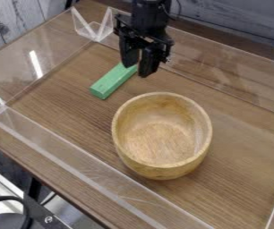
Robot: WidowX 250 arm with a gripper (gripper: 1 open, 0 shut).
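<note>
A dark robot gripper (140,55) hangs from the arm at the top centre, low over the table just above the upper end of a green block (113,80). Whether its fingers are open or shut is too small and dark to tell. A round tan bowl (161,134) stands right of and below the block, apart from it.
A clear plastic piece (94,25) is at the back left. The wooden table (241,107) is bare on the right and left. Dark cables (20,210) lie at the bottom left corner.
</note>
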